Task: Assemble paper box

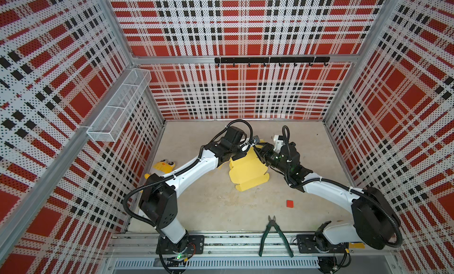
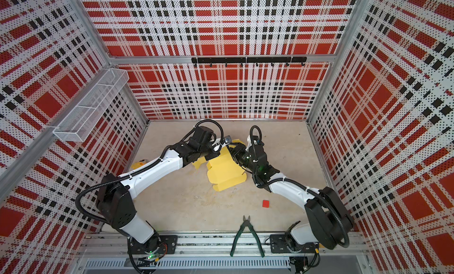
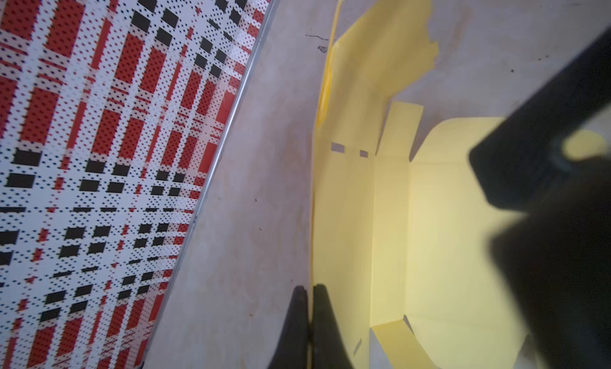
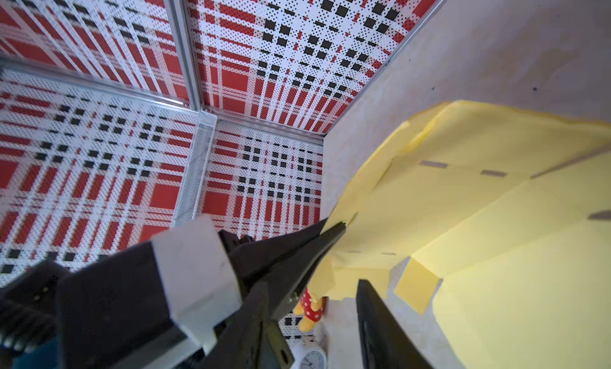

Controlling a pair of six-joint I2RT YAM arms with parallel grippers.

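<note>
The yellow paper box (image 3: 445, 241) is partly folded, with one long panel raised beside its base and loose flaps and small slots showing. In the left wrist view, my left gripper is shut on the upper edge of that raised panel. The right wrist view also shows the left fingertips (image 4: 334, 232) pinching this edge. My right gripper is open, its fingers apart and nothing held between them. It hovers over the box, close to the left gripper, and shows as a dark blur (image 3: 547, 140) at the right of the left wrist view. Both arms hide part of the box from above.
Green-handled pliers (image 1: 272, 231) lie at the front edge, and a small red square (image 1: 290, 203) is on the table at front right. A yellow toy (image 1: 163, 166) sits at the left side. The table's right and back areas are otherwise clear.
</note>
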